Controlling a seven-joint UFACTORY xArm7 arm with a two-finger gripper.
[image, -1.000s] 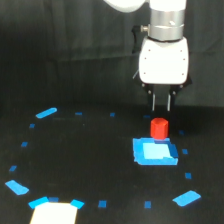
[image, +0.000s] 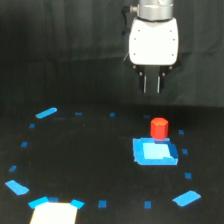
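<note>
My white gripper (image: 152, 88) hangs high above the table, at the upper right of the camera view. Its two dark fingers point down and stand apart with a gap between them, so it is open, and nothing shows in the gap. Below it a red cylinder (image: 159, 128) stands upright at the back edge of a blue square (image: 139, 152) with a whitish middle. The gripper is well clear of the cylinder. Whether the cylinder rests on the square or just behind it, I cannot tell.
Small blue marks dot the dark table. Light blue strips lie at the far left (image: 46, 113), near left (image: 17, 187) and near right (image: 186, 198). A pale block (image: 54, 213) is cut off by the bottom edge. The table's middle is bare.
My gripper has risen and shifted a little left, away from the red cylinder. The cylinder and the blue square have stayed where they were.
</note>
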